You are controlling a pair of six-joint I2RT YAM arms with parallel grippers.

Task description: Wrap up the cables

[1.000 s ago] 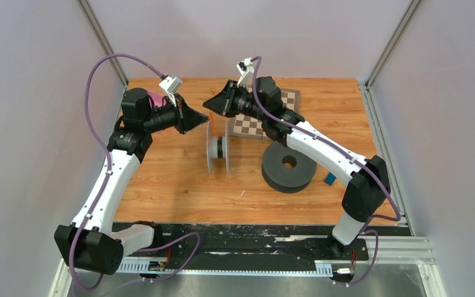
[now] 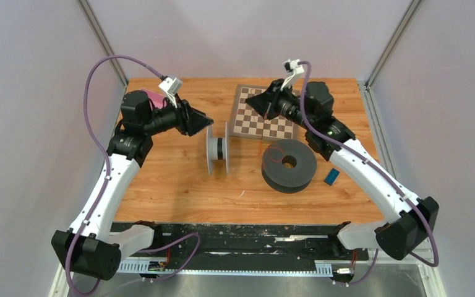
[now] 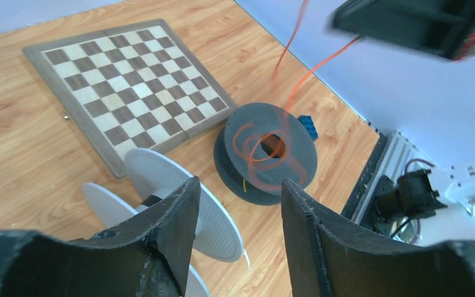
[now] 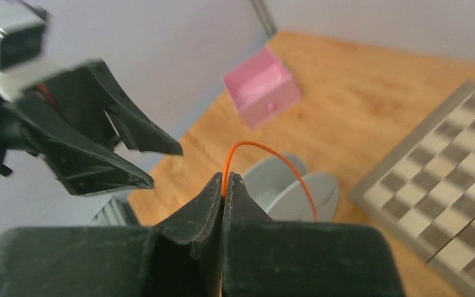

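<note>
My right gripper (image 2: 248, 103) is above the checkered board, shut on an orange cable (image 4: 225, 168) that arches from its fingertips. The cable (image 3: 307, 75) hangs in a blurred loose loop over a dark grey spool (image 3: 297, 164); whether it touches the spool cannot be told. A light grey spool (image 2: 212, 150) with a black core band stands on its rims mid-table. My left gripper (image 2: 210, 124), at that spool's far upper side in the top view, has its fingers (image 3: 182, 213) apart with no cable between them.
A checkered board (image 2: 263, 135) lies at the back right. The pink box (image 4: 261, 86) stands at the back left, partly hidden by my left arm in the top view. Right of the dark spool is a small blue block (image 2: 331, 177). The table's front left is clear.
My right gripper has moved away from my left gripper, rightward with the cable, now hanging by the dark spool instead of over the light one. The left gripper's fingers have spread.
</note>
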